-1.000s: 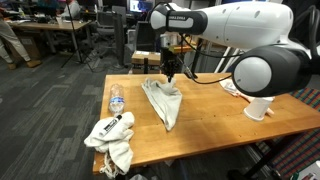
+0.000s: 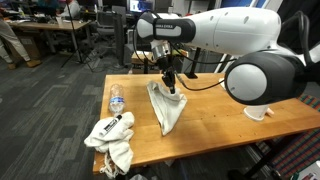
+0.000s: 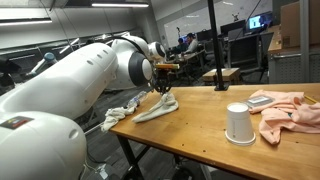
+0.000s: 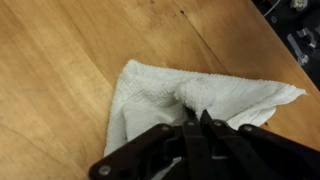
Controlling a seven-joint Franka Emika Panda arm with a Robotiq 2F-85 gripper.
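A white cloth (image 2: 167,106) lies on the wooden table with its near end spread flat and its far part bunched up. My gripper (image 2: 171,89) is shut on the bunched part. From the wrist view, a gathered fold of the cloth (image 4: 150,88) rises to the gripper, while the rest spreads over the wood. The fingertips are partly hidden by the fabric. Exterior view 2 has the cloth (image 3: 157,111) at the table's far left portion, under the gripper (image 3: 165,94).
Near the left table edge stand a clear bottle (image 2: 117,100) and another crumpled white cloth (image 2: 116,143) with a dark item on it. A white cup (image 3: 239,126) and pink cloth (image 3: 287,118) occupy the other end. Bare wood (image 2: 205,132) lies between.
The gripper has come down slightly and shifted a little in exterior view 1, with the bunched part of the cloth moving along. The bottle and the other cloth have stayed put.
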